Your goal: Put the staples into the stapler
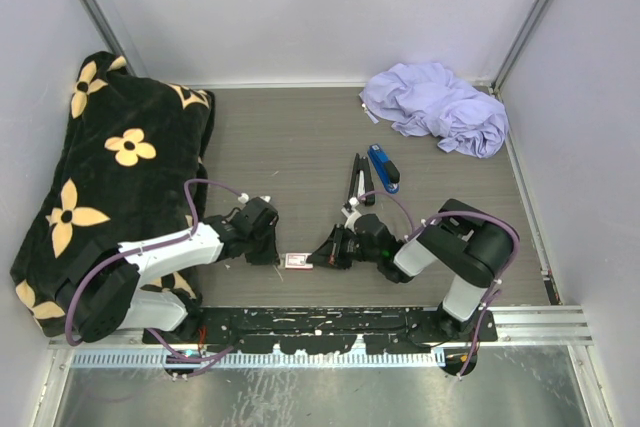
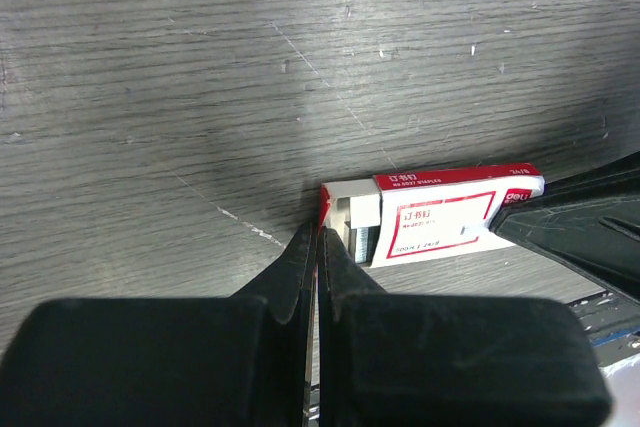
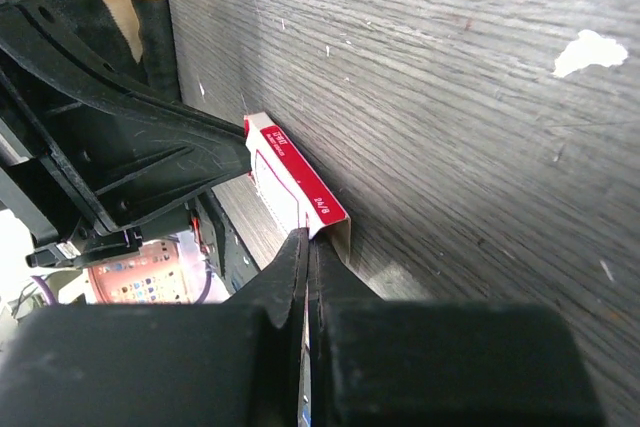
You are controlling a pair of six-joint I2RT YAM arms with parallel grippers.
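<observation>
A small red-and-white staples box (image 2: 440, 222) lies on the table between my grippers, an inner sleeve showing at its left end in the left wrist view. My left gripper is shut at that left end; whether anything thin is between its tips is hidden. My right gripper is shut at the box's other end, its tips touching it. An open black stapler (image 1: 360, 179) and a blue stapler (image 1: 383, 167) lie behind my right gripper.
A flowered black cushion (image 1: 130, 177) fills the left side. A lilac cloth (image 1: 435, 107) lies at the back right. The back middle of the table (image 1: 270, 137) is clear.
</observation>
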